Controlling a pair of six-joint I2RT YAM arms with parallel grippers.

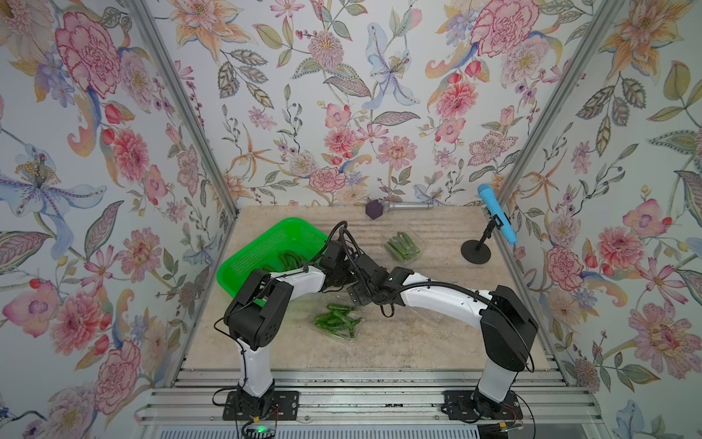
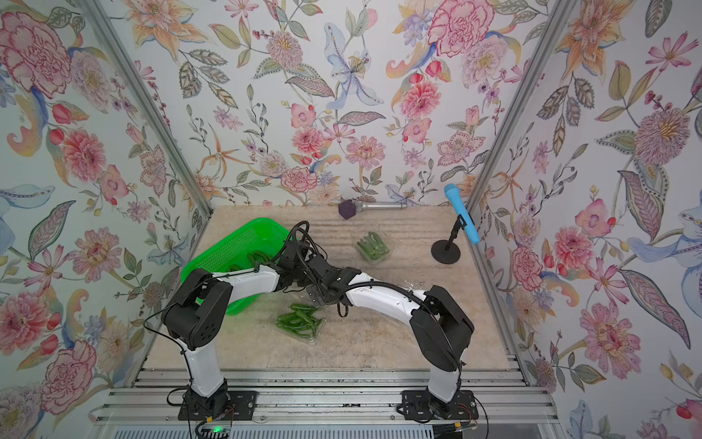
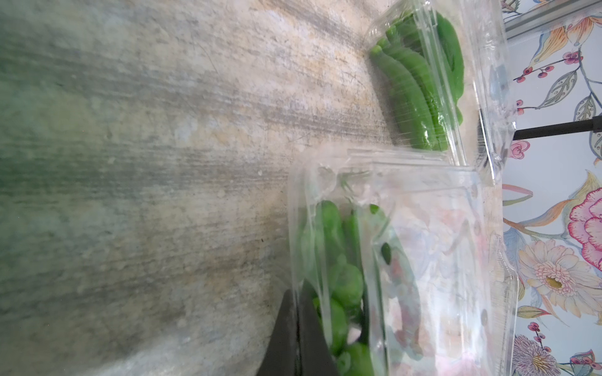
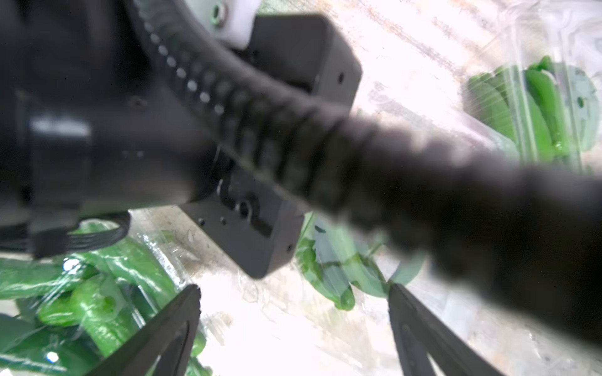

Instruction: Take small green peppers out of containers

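Green peppers lie in three clear plastic containers. The middle container [image 3: 426,269] is hidden under the arms in the top views, and peppers [image 4: 360,269] show through it. The back container [image 1: 404,246] and the front container [image 1: 338,322] also hold peppers. My left gripper is shut at the middle container's edge, overlapping it in view; nothing shows between its fingers. My right gripper stands open above the middle container, the front container's peppers [image 4: 106,294] partly behind its left finger. No pepper is between its fingers.
A green basket [image 1: 241,257] with some peppers [image 1: 291,259] stands at the left, partly under the left arm. A blue microphone [image 1: 497,213] on a black stand is at the back right. The two grippers nearly touch. Front right table is mostly clear.
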